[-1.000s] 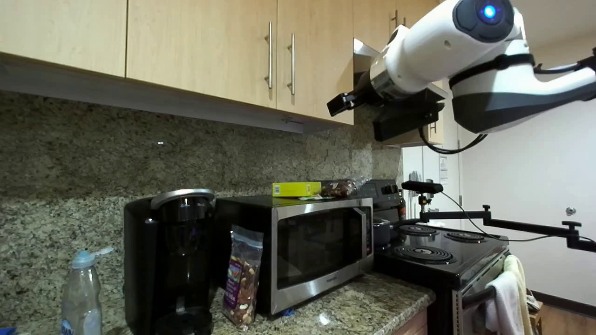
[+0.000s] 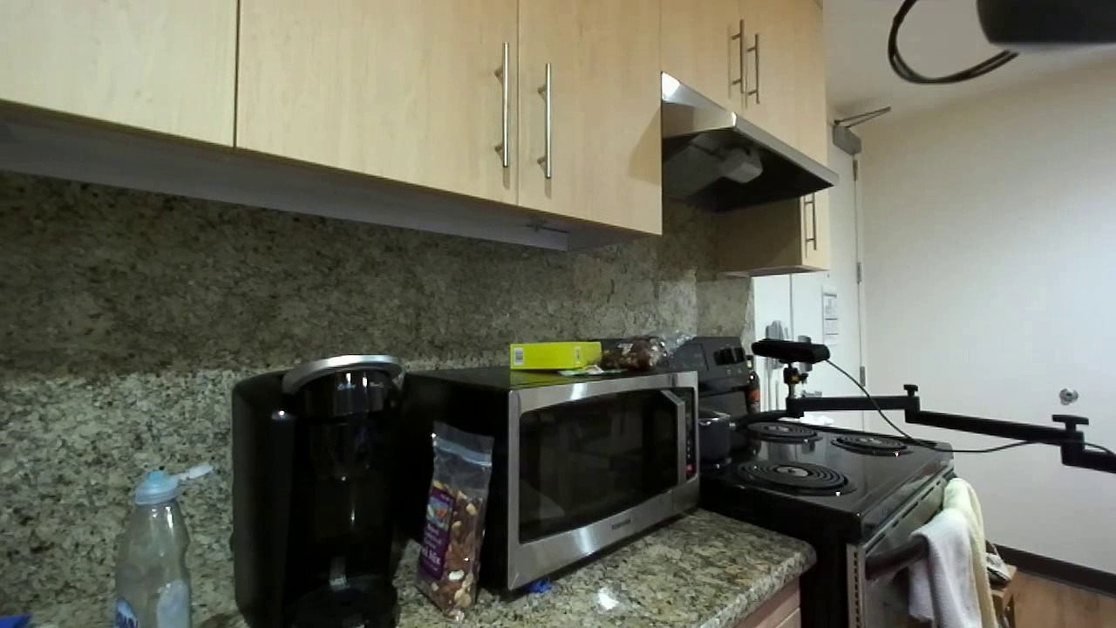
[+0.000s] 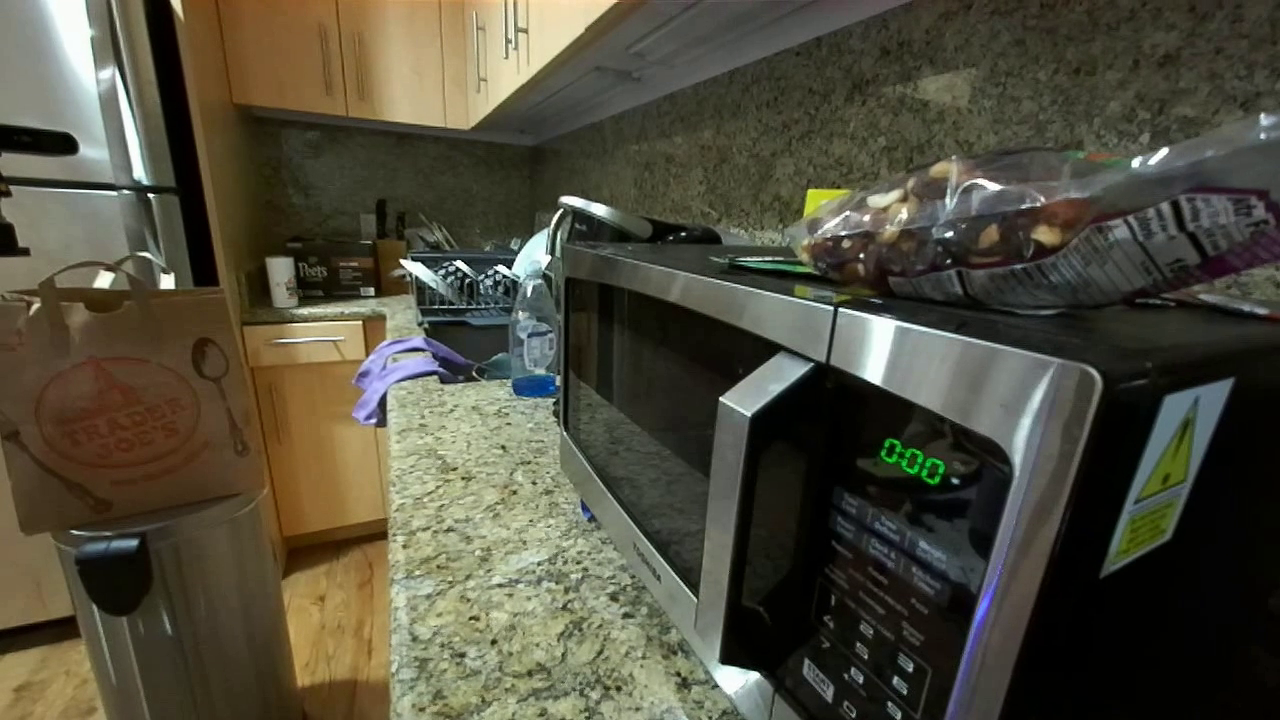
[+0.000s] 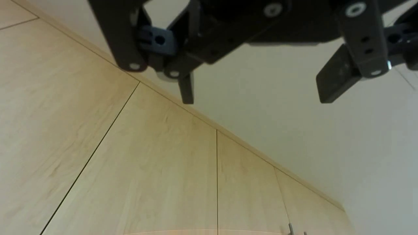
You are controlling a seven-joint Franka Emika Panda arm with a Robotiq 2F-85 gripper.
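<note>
Wide apart in the wrist view, the fingers [image 4: 187,89] of my gripper are open, and the gap between them holds nothing. Behind them are the wooden cabinet doors [image 4: 164,156] and a pale ceiling. In exterior view 1 only a dark part of the arm [image 2: 1046,19] and a cable loop show at the top right corner; the fingers are out of that view. The microwave [image 2: 602,460] stands closed on the counter. Its display [image 3: 912,462] reads 0:00 in exterior view 2. A nut mix bag [image 2: 458,523] leans upright against its side.
A black coffee maker [image 2: 314,492] and a soap bottle [image 2: 153,555] stand left of the microwave. A yellow box [image 2: 554,356] and another nut bag [image 3: 996,228] lie on its top. The stove [image 2: 826,471] is at the right. Counter space [image 3: 480,540] before the microwave is clear.
The white arm and its gripper, before in front of the upper cabinets and range hood, have moved up and right, almost out of exterior view 1. The counter objects look unchanged.
</note>
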